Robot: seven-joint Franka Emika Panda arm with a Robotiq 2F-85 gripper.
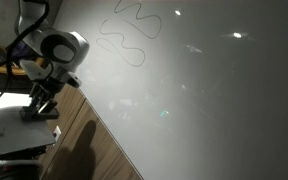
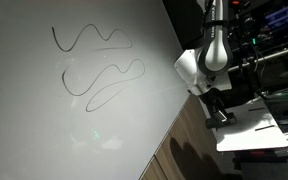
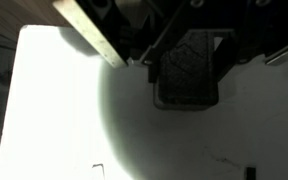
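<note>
My gripper (image 1: 44, 102) points down over a white surface at the lower left of exterior view 1. In the wrist view a dark, rectangular block (image 3: 187, 85) sits between the fingers, and the gripper is shut on it. Exterior view 2 has the gripper (image 2: 216, 108) at the right, with the block dark and hard to make out. A large whiteboard (image 1: 204, 100) carries two wavy dark lines, also on the whiteboard (image 2: 44, 130) in exterior view 2. Whether the block touches the white surface beneath cannot be told.
Below the gripper lies the white surface (image 2: 252, 128), brightly lit at left in the wrist view. A brown wooden strip (image 1: 89, 145) runs between it and the whiteboard, shaded by the arm. A small dark item (image 3: 250, 173) shows at the wrist view's lower edge.
</note>
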